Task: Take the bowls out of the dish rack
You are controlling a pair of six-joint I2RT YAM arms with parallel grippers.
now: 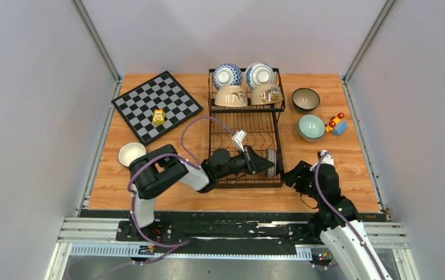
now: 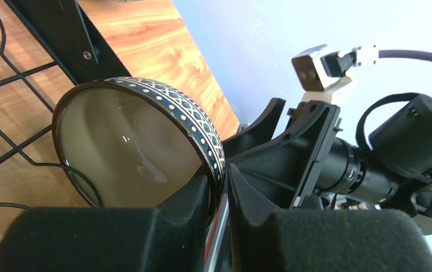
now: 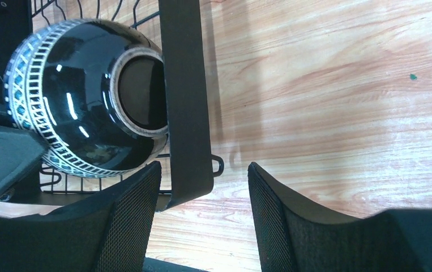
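Note:
A dark bowl with a patterned rim (image 1: pixel 271 163) stands on its side at the lower right of the dish rack (image 1: pixel 244 185). My left gripper (image 1: pixel 262 163) is at it, its fingers around the near rim in the left wrist view; whether they are tight cannot be told. The bowl's glossy base (image 3: pixel 140 93) faces the rack's side bar (image 3: pixel 185 102). My right gripper stands open just outside that bar. Four bowls (image 1: pixel 231 98) sit on the rack's back tier.
A grey bowl (image 1: pixel 305 99), teal bowl (image 1: pixel 311 126) and toy (image 1: pixel 338 125) lie right of the rack. A white bowl (image 1: pixel 131 153) and checkerboard (image 1: pixel 138 105) are at left. Bare wood is free at front right.

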